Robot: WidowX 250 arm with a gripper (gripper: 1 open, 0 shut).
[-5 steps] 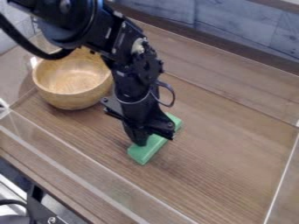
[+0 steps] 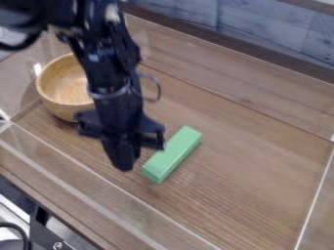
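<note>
My gripper (image 2: 124, 146) hangs low over the wooden table (image 2: 248, 186), left of a green bar (image 2: 171, 154) that lies diagonally on it, clear of the fingers. The gripper looks shut, with nothing visible between its fingertips; its dark body hides part of the table behind it.
A wooden bowl (image 2: 62, 83) stands at the upper left, partly behind the arm. The right side of the table is bare, with a grey wall (image 2: 261, 29) along the back. Dark cables show at the lower left edge.
The gripper has moved left, off the green bar, which is now more fully in view to its right.
</note>
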